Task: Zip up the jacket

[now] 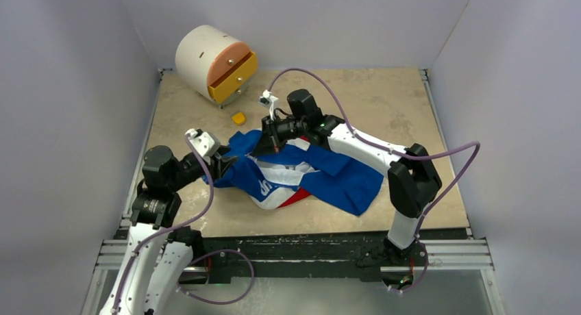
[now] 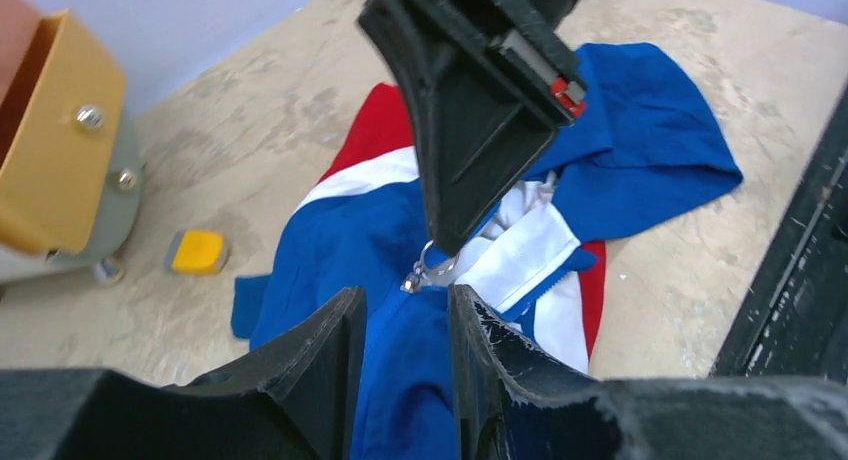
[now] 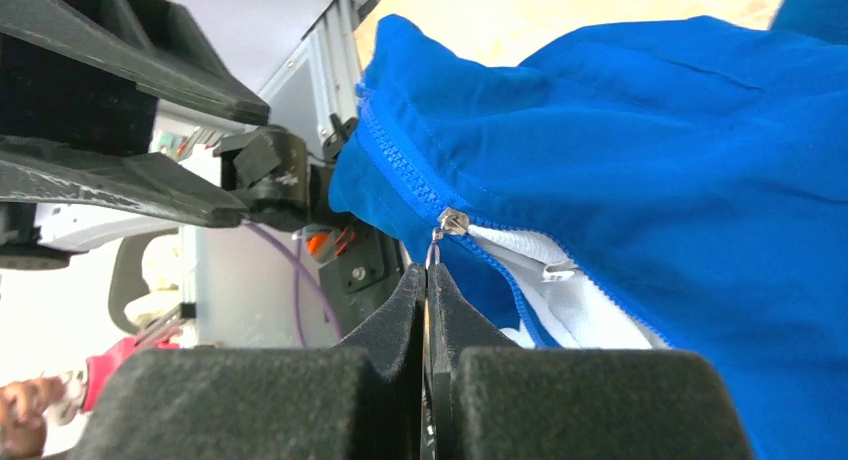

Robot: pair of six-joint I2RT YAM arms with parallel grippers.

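A blue jacket [image 1: 240, 171] with white and red parts lies on the table. Its zipper slider [image 3: 453, 221] sits on the blue teeth; the zip is joined on the left and spreads apart to the right over white lining. The slider's thin pull [image 3: 433, 252] runs up between the tips of my right gripper, which is shut on it. My left gripper stands part open over the jacket's left end, its fingers apart with no cloth visibly pinched between them. In the right wrist view the left fingers [image 3: 130, 185] are clear of the jacket, not touching it.
A white drum-shaped cabinet [image 1: 205, 58] with a yellow drawer [image 1: 233, 79] stands at the back left. A small yellow block [image 1: 238, 118] lies in front of it. Table surface is clear at the back right and front.
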